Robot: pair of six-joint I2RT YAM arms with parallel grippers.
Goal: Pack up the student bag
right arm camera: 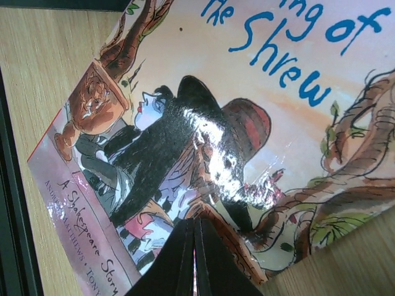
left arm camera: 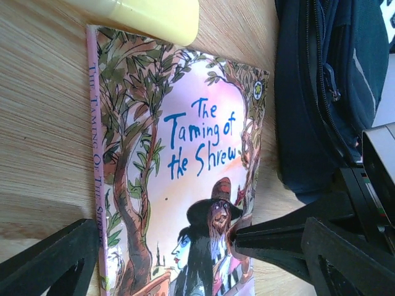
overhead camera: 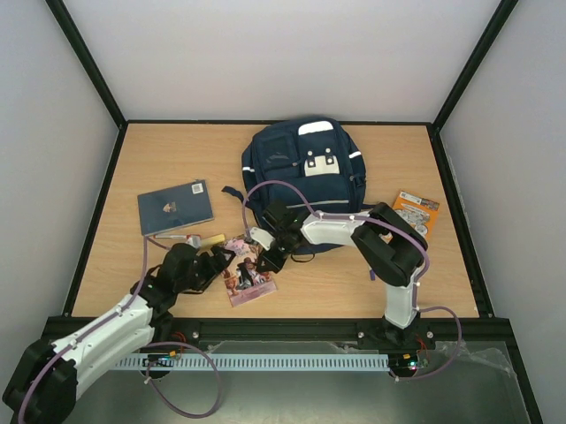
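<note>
A picture book [left arm camera: 179, 166], "The Taming of the Shrew", lies cover up at the front of the table. My left gripper is open above it, its fingers [left arm camera: 55, 262] spread toward either side of the book, with the spine near the left one. From the book's other side reaches my right gripper, its two fingers together at the cover's edge; whether any of the book is pinched between them cannot be made out. Behind the book, the navy student bag [overhead camera: 301, 168] lies with its front pocket upward.
A dark blue notebook [overhead camera: 174, 210] lies at the left, and a pale yellow rounded object [left arm camera: 154, 15] borders the book's top edge. At the right are an orange book [overhead camera: 414, 212] and a small pen-like item [overhead camera: 372, 275]. Both far corners are clear.
</note>
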